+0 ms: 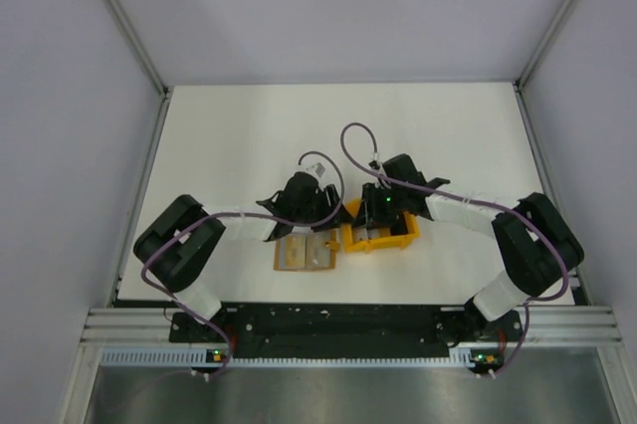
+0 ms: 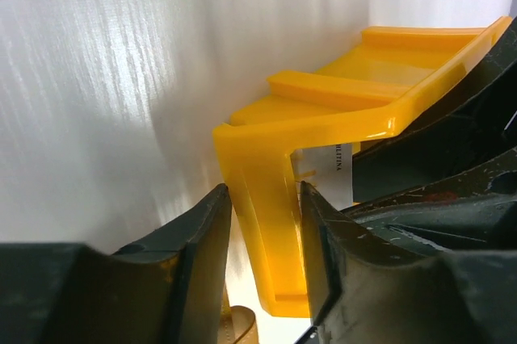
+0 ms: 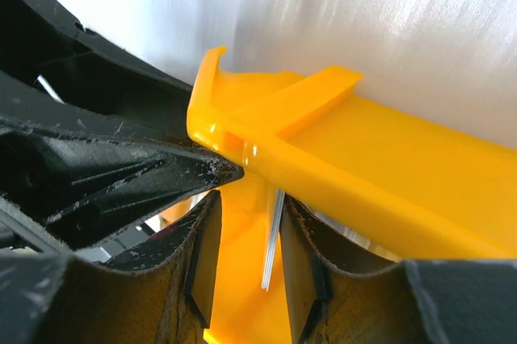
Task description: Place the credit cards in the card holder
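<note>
In the top view the tan card holder [image 1: 306, 252] lies open and flat, left of a yellow box [image 1: 411, 235]. My left gripper is shut on the yellow box, its fingers on either side of one end wall [image 2: 266, 223]. A pale card [image 2: 329, 168] with lettering shows inside. My right gripper reaches into the box and stands partly open. A thin card edge [image 3: 273, 243] is between its fingers, close to the right-hand one, with a gap on the other side.
Both wrists crowd together over the box. A black left finger shell [image 3: 121, 158] juts beside the yellow rim in the right wrist view. The white table [image 1: 229, 135] is bare behind and on both sides.
</note>
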